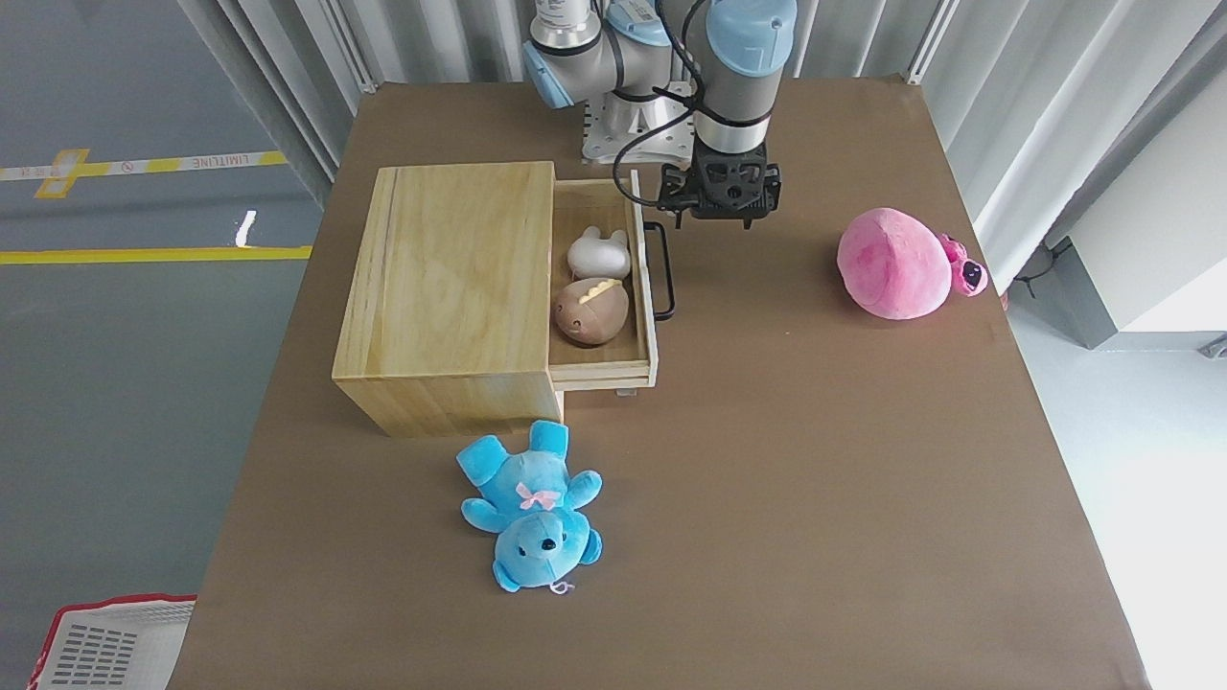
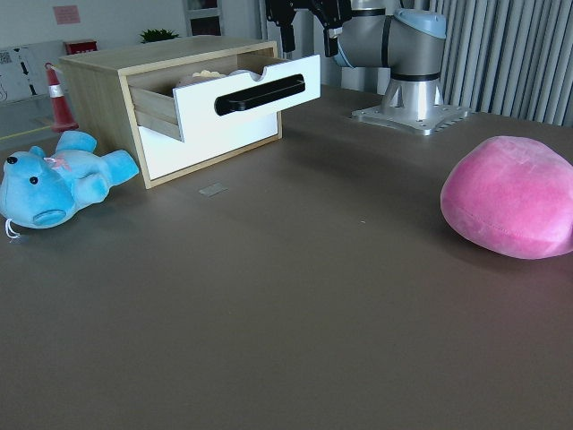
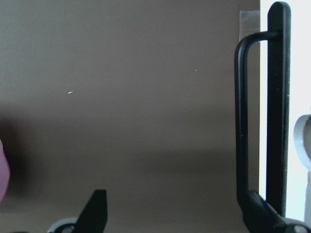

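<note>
A wooden cabinet (image 1: 443, 276) has its drawer (image 1: 598, 368) pulled out, holding a white rabbit toy (image 1: 598, 255) and a brown round toy (image 1: 590, 310). The drawer's black handle (image 1: 663, 276) faces right; in the wrist view that handle (image 3: 278, 107) runs along the right side. My gripper (image 1: 713, 217) is open above the table by the upper end of the drawer front, nothing seen between its fingers. A blue bear (image 1: 535, 512) lies below the cabinet; a pink plush (image 1: 891, 263) sits at the right.
The table (image 1: 828, 494) is clear between cabinet and pink plush and across the lower right. The arm's base (image 2: 412, 116) stands at the back. A basket (image 1: 109, 644) is on the floor at lower left.
</note>
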